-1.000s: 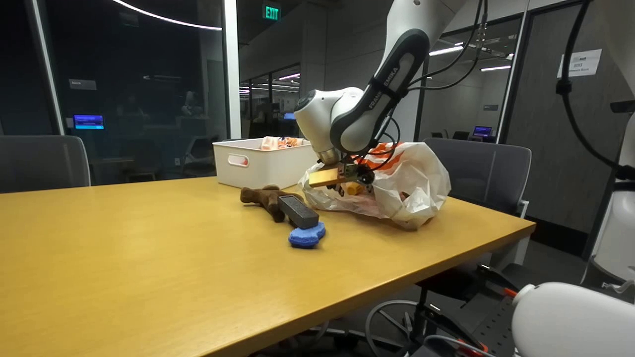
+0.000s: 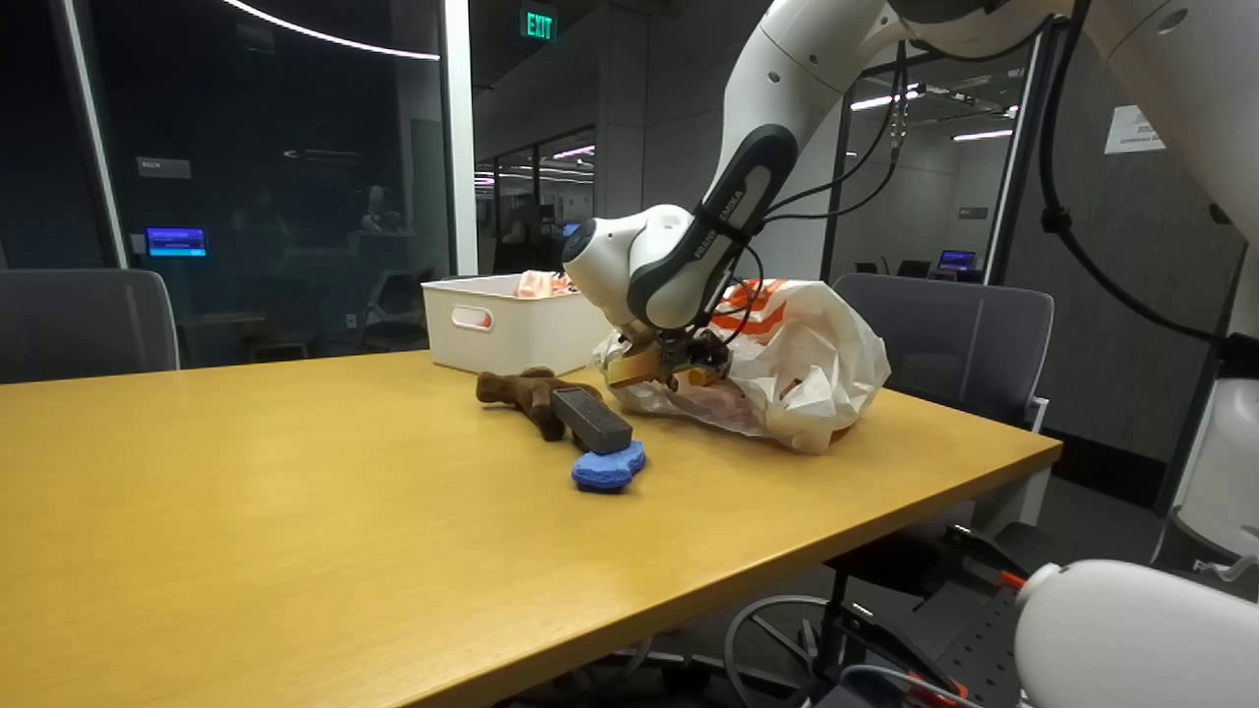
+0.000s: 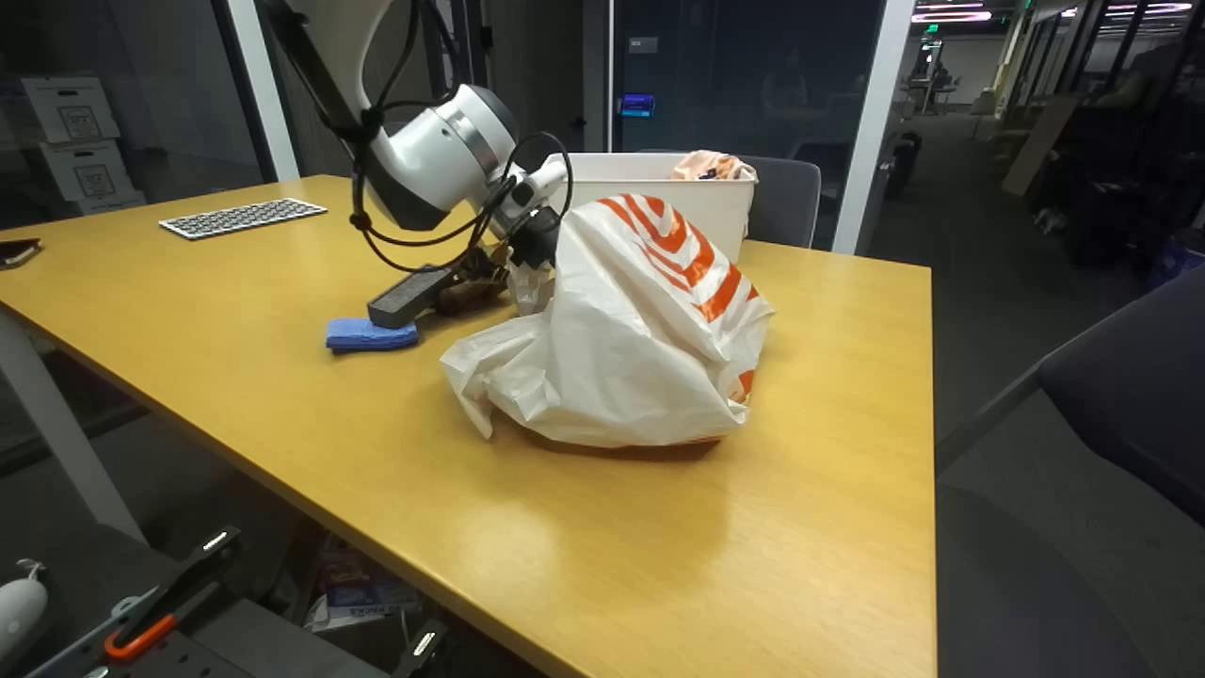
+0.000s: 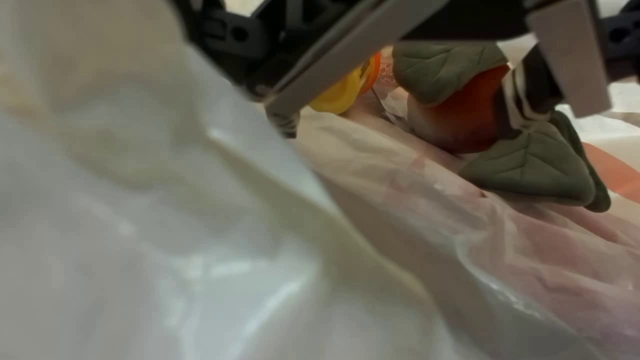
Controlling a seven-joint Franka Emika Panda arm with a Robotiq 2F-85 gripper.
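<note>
A crumpled white plastic bag (image 2: pixel 814 366) with orange stripes lies on its side on the table, its mouth facing the arm. My gripper is at the bag's mouth with its fingers wide apart. In the wrist view, a red-orange object with green cloth leaves (image 4: pixel 534 165) lies inside the bag, close to the right finger and partly covered by it. A yellow round thing (image 4: pixel 339 93) with an orange edge shows beyond the left finger. Bag plastic fills the near left of that view. From exterior view 2, the bag (image 3: pixel 633 339) hides the fingertips.
Beside the bag lie a brown plush toy (image 2: pixel 519 389), a dark grey block (image 2: pixel 592 421) and a blue sponge-like piece (image 2: pixel 608 467). A white bin (image 2: pixel 508 330) with cloth in it stands behind. A keyboard (image 3: pixel 243 218) lies farther off. The table's left side is clear.
The arm has come lower and a little to the left, its hand tilting further into the bag's mouth. The bag's edge has shifted slightly. The other objects stay put.
</note>
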